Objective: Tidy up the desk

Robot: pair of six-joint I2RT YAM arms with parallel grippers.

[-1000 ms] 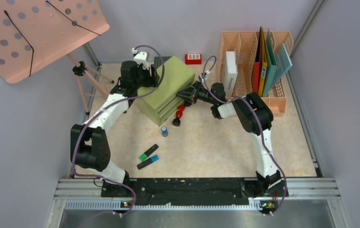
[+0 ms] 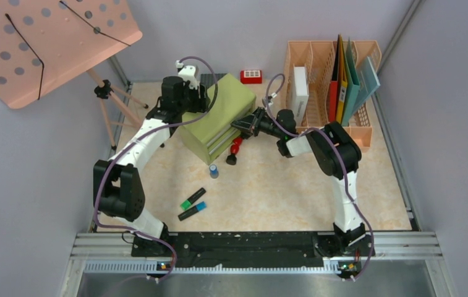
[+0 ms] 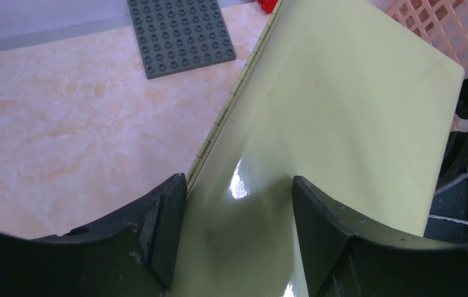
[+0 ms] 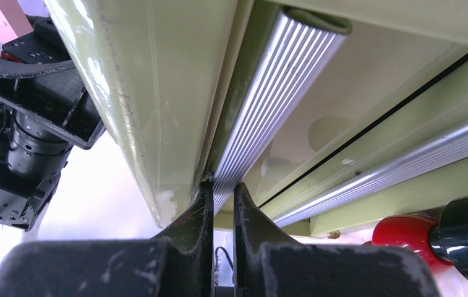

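A green drawer box (image 2: pixel 222 102) stands tilted at an angle at the back centre. My left gripper (image 2: pixel 199 102) is shut on it from the upper left, its fingers on the glossy body (image 3: pixel 355 105). My right gripper (image 2: pixel 243 124) is at the drawer fronts on the right side, fingertips close together at the upper ribbed silver handle (image 4: pixel 268 93); whether they grip it is unclear. A red and black object (image 2: pixel 236 145) lies below the box's right side.
A blue-topped cylinder (image 2: pixel 214 171) and two markers (image 2: pixel 193 198) (image 2: pixel 191 211) lie in front. A pink organizer (image 2: pixel 360 136) with folders stands back right; a red item (image 2: pixel 251 77) and a grey studded plate (image 3: pixel 182 37) are at the back. The front-right desk is clear.
Both arms have shifted very slightly to the right over the last second, and the green box and red-black object with them.
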